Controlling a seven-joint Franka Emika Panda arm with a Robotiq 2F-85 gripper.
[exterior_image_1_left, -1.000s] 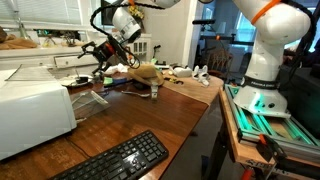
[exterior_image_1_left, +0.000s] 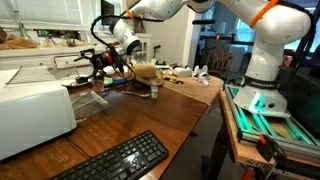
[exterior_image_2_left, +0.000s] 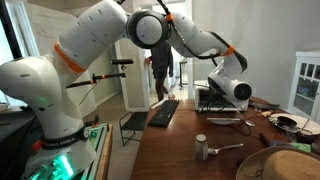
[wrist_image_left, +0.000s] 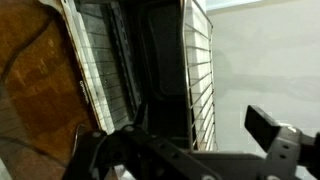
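Note:
In the wrist view my gripper is open, its two dark fingers wide apart with nothing held between them. Before it stands an open toaster oven (wrist_image_left: 199, 75) with its glass door down. A white surface fills the right side of that view. From exterior view 1, my gripper (exterior_image_1_left: 101, 68) hangs over the back left of the wooden table, near the rack (exterior_image_1_left: 88, 103) and behind the white toaster oven. In exterior view 2 the gripper's fingertips are hard to pick out against the dark rack (exterior_image_2_left: 214, 98).
A black keyboard (exterior_image_1_left: 115, 162) lies at the table's front. A metal-topped shaker (exterior_image_2_left: 201, 147), a spoon (exterior_image_2_left: 226, 149) and a round tan item (exterior_image_2_left: 280, 164) are on the table. Several dishes and utensils crowd the back. The middle of the wooden table (exterior_image_1_left: 175, 115) is mostly clear.
Over the last second my arm's end has shifted a little left and down in exterior view 1, nearer the rack. The objects on the table appear unmoved.

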